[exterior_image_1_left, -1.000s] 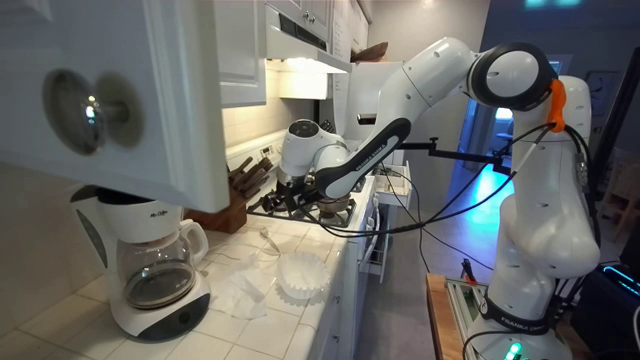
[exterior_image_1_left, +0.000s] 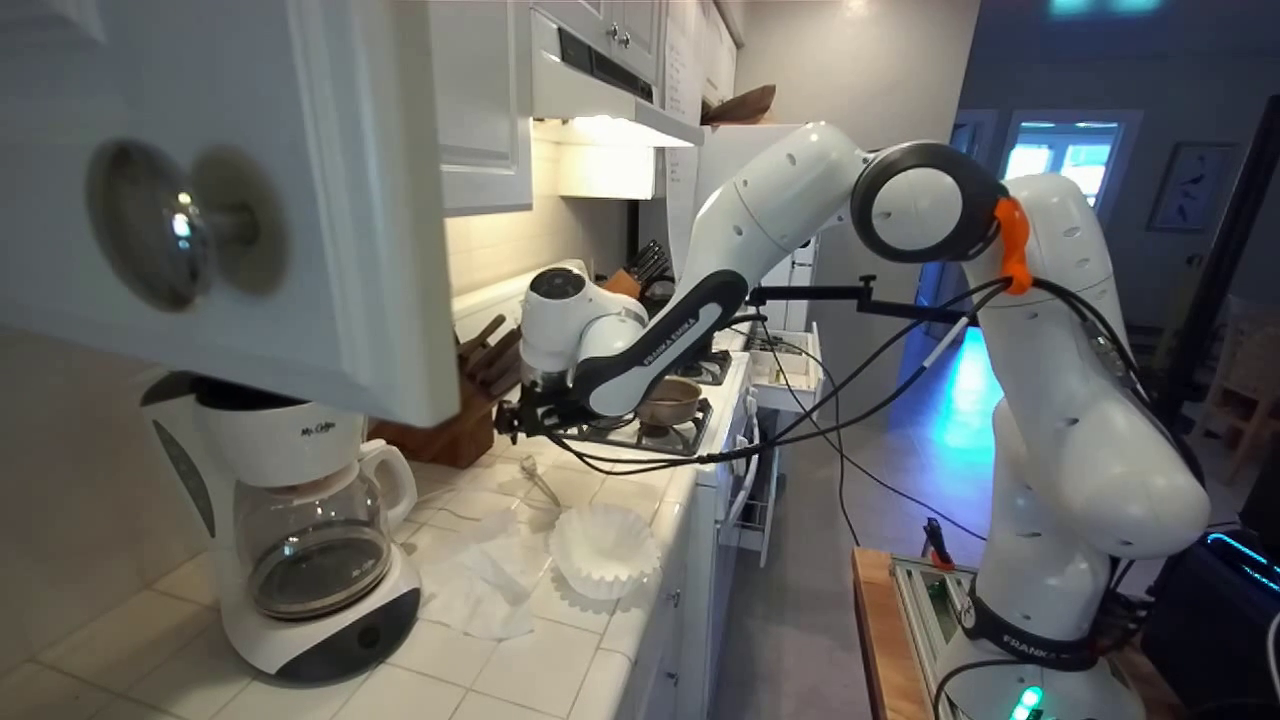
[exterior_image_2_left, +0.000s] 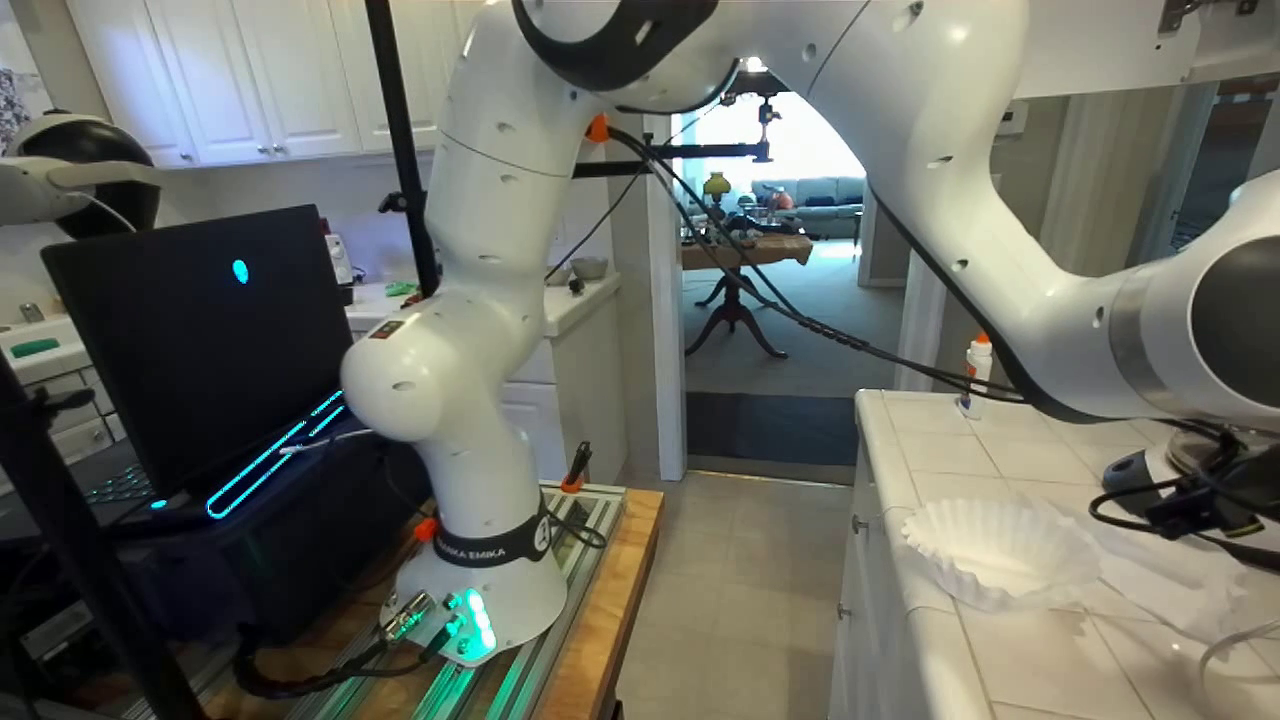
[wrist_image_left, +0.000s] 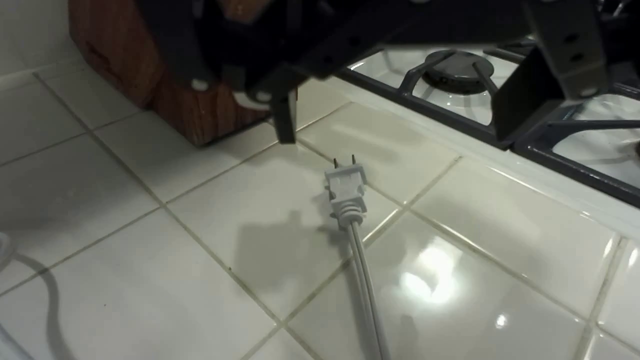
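A white two-prong plug (wrist_image_left: 346, 187) lies on the tiled counter, its prongs facing the stove side and its cord (wrist_image_left: 367, 288) running down out of the wrist view. My gripper is open above the counter, with wide space between the fingers and nothing held. The plug rests below it, apart from both fingertips. In exterior view 1 the gripper (exterior_image_1_left: 513, 420) hangs over the counter between the knife block and the stove; the plug (exterior_image_1_left: 528, 466) shows small beneath it. Its fingers are hard to make out there.
A wooden knife block (exterior_image_1_left: 438, 434) stands close to the gripper, with the stove (wrist_image_left: 459, 72) on the other side. The coffee maker (exterior_image_1_left: 306, 528), a paper filter (exterior_image_1_left: 603, 552) and crumpled paper (exterior_image_1_left: 480, 582) occupy the nearer counter. An open cabinet door (exterior_image_1_left: 384, 216) overhangs the coffee maker.
My arm has swung left in exterior view 1, carrying the gripper from over the stove to above the counter near the plug. Plug, filter and coffee maker look unmoved.
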